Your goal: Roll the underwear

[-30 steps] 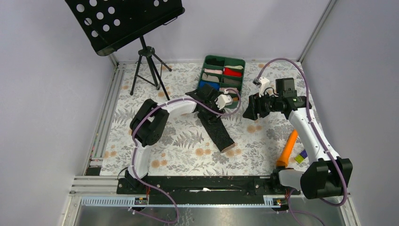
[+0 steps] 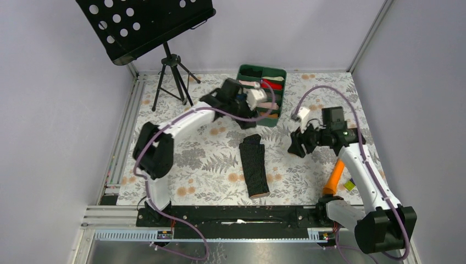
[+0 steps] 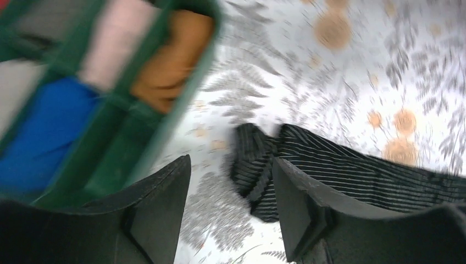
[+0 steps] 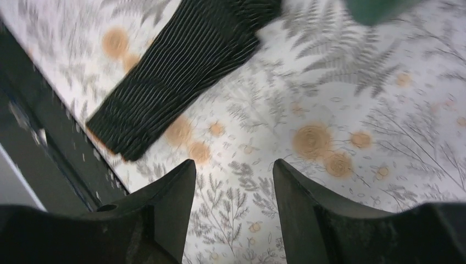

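Observation:
The black striped underwear (image 2: 254, 169) lies lengthwise on the floral mat, its far end (image 3: 250, 159) bunched or folded. My left gripper (image 2: 247, 120), blurred, is raised beside the green organizer, above and beyond that far end; its fingers stand apart with nothing seen held. My right gripper (image 2: 299, 144) is open over the mat to the right of the underwear (image 4: 176, 77), holding nothing.
The green organizer (image 2: 280, 99) with folded garments stands at the back. A music stand (image 2: 170, 60) is at back left, an orange cone-like object (image 2: 335, 179) at right. Mat left of the underwear is mostly clear.
My left gripper has lifted away from the underwear toward the organizer. The underwear lies straighter than at 0.9 s ago. My right gripper has moved down in the top view.

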